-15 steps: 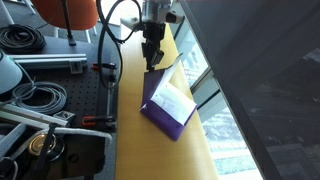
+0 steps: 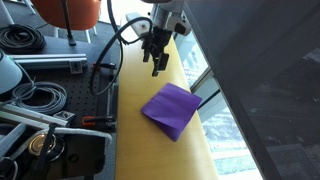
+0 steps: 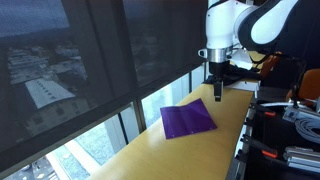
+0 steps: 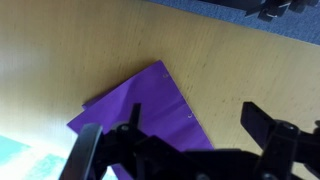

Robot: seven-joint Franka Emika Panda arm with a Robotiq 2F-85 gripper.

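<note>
A purple sheet of cloth or paper (image 2: 172,108) lies on the wooden table, with only its purple side showing. It looks folded, with a second edge peeking out at one side. In exterior view 2 the purple sheet (image 3: 187,118) rests flat at the window-side edge of the tabletop. My gripper (image 2: 151,66) hangs above the table, apart from the sheet. The wrist view has its black fingers (image 4: 256,124) spread wide, with nothing held between them, and part of the purple sheet (image 4: 152,103) below; the lower part of the sheet is hidden behind the gripper.
A dark blind (image 3: 80,80) and a bright window run along one side of the table. Coiled cables (image 2: 40,97) and equipment crowd the robot's base side. Bare tabletop (image 3: 130,160) surrounds the sheet.
Earlier, one flap of the sheet stood raised toward my gripper, showing a white inner side. Now that flap lies down, the white is covered, and the gripper is clear of it.
</note>
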